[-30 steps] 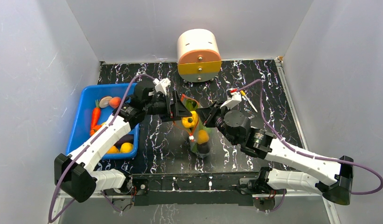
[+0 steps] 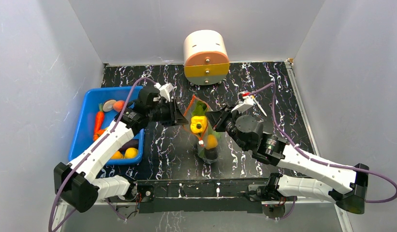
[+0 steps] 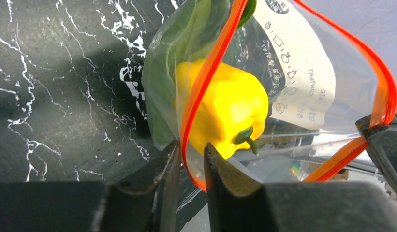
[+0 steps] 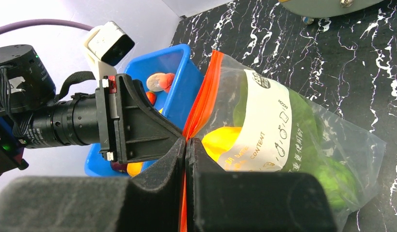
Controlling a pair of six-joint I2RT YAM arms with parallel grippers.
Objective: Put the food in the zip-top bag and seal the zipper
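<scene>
The clear zip top bag [image 3: 162, 92] stands with its orange-edged mouth gaping. A yellow bell pepper [image 3: 230, 111] sits inside, just past the opening, with green food beyond it. In the top view, a smaller yellow item [image 2: 212, 141] and a dark one [image 2: 211, 154] show through the lower part. My left gripper is partly open, the orange rim [image 3: 206, 84] running between its fingertips. Across the mouth, my right gripper is shut on the opposite edge of the bag.
At the left, a blue bin [image 2: 85, 128] holds a carrot [image 2: 99, 119], an eggplant [image 2: 130, 144] and other food. A rounded drawer box [image 2: 207, 48] stands at the back. A marker-like item [image 2: 259, 106] lies behind the right arm. The dark table is otherwise mostly clear.
My left gripper has drawn back left from over the pepper to the bag's left rim, its fingers closer together. The pepper is now uncovered. My right gripper has barely moved.
</scene>
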